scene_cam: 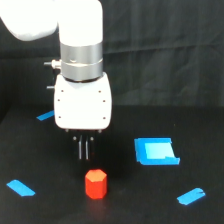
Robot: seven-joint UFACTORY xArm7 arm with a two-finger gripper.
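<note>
A red block (96,184), hexagonal from this side, stands on the black table. The white arm reaches down from the upper left. Its gripper (83,148) hangs above the table, and in the picture it sits higher than the red block and slightly to its left. The two thin dark fingers stand a little apart, with a narrow gap and nothing visible between them. Neither finger appears to touch the block. A pale square (156,151) framed in blue tape lies flat to the right of the block.
Blue tape strips lie on the table at the front left (20,188), the front right (191,196) and behind the arm (46,116). A dark curtain (160,55) closes off the back. Bare table surrounds the block.
</note>
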